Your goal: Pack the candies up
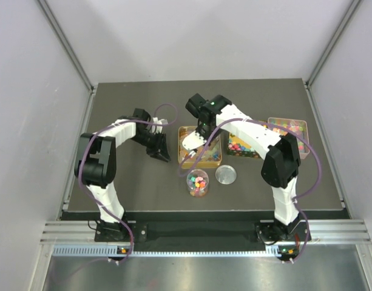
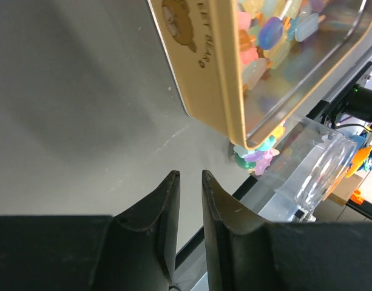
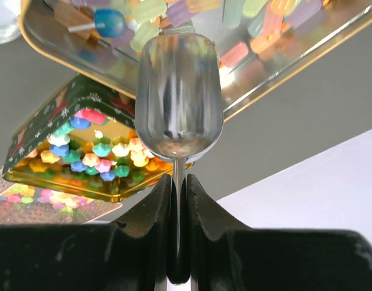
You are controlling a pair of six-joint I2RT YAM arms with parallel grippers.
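Note:
My right gripper is shut on a metal scoop (image 3: 178, 91), held over the yellow-rimmed box of translucent candies (image 1: 199, 162), with the scoop's bowl still above them. My left gripper stands part open and empty beside that box's left wall (image 2: 201, 85). A clear jar (image 1: 198, 188) holding colored candies sits in front of the box. A round clear lid (image 1: 226, 174) lies right of the jar.
A box of colorful candies (image 3: 64, 157) stands right of the middle box, with a pink-tinted box (image 1: 298, 127) of candies at far right. The table's left part is clear.

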